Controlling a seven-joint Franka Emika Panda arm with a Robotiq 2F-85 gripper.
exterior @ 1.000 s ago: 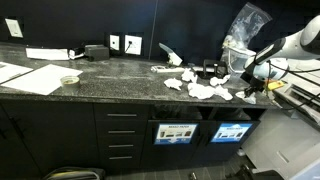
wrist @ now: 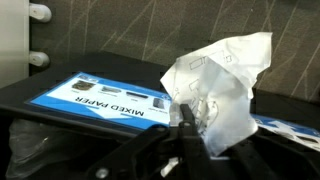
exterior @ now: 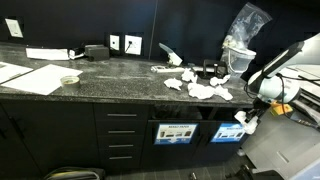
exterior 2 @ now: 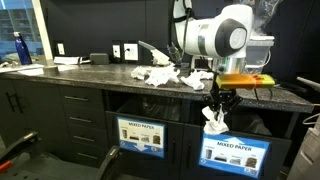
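A crumpled white paper [wrist: 219, 90] is pinched in my gripper, filling the middle of the wrist view and rising above the black fingertips. In exterior view 2 the paper [exterior 2: 215, 121] hangs below the gripper [exterior 2: 222, 101], in front of the counter and at the upper edge of the right bin labelled MIXED PAPER [exterior 2: 232, 155]. Exterior view 1 has the gripper [exterior: 257, 106] at the right, below counter height, with the paper [exterior: 246, 121] under it.
More crumpled papers [exterior: 201, 91] lie on the dark counter [exterior: 120, 85], near a clear container [exterior: 240, 60]. A second MIXED PAPER bin [exterior 2: 141, 136] stands to the left. Flat sheets [exterior: 48, 79] and a tape roll [exterior: 69, 81] lie at the counter's left.
The arm has swung out from above the counter's right end and come down in front of it, carrying the paper. The papers on the counter look unmoved.
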